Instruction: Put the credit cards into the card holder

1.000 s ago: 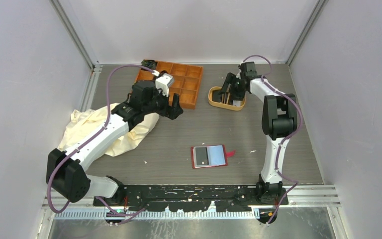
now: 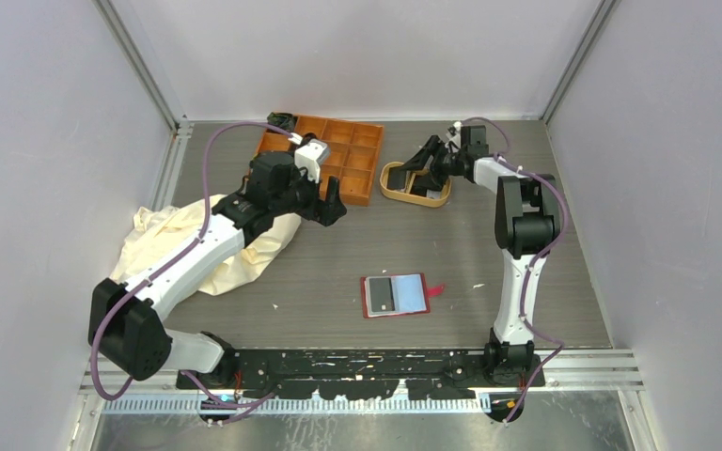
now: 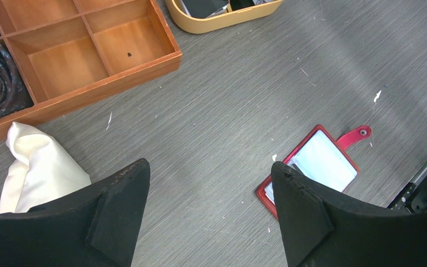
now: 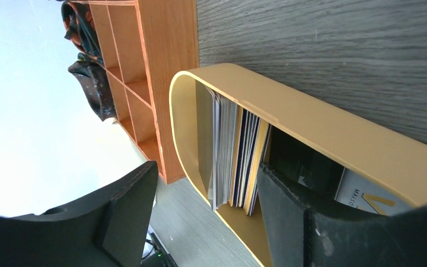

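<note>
The red card holder (image 2: 395,313) lies open on the table, a dark panel on its left half and a light blue one on its right. In the left wrist view its white inside (image 3: 325,161) and red strap show. Thin cards (image 4: 226,150) stand on edge with tan dividers in the yellow basket (image 2: 417,199). At that basket is my right gripper, its fingers apart; the row of cards appears between the fingertips, and contact cannot be made out. My left gripper hangs open and empty over the table, left of the holder.
An orange compartment tray (image 2: 355,155) stands left of the basket, with dark items at its left end. Cream cloth (image 2: 254,258) lies under the left arm. Also in the basket are a dark item and a grey printed card (image 4: 367,194). Mid-table is bare around the holder.
The yellow basket has shifted left, closer to the orange tray. My right gripper has moved left and tilted with it. The left arm and card holder have stayed put.
</note>
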